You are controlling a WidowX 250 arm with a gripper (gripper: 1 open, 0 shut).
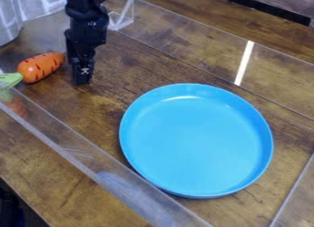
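A dark robot gripper (77, 65) reaches down to the wooden surface at the upper left, just right of an orange toy carrot (42, 67) with a pale green top. Its fingers are small and dark, and whether they are open or shut is unclear. A large blue plate (196, 139) lies at the right front, well apart from both.
Clear plastic walls border the wooden surface (166, 56), one crossing the lower left. A grey-and-white patterned cloth hangs at the upper left edge. The surface between gripper and plate, and behind the plate, is bare.
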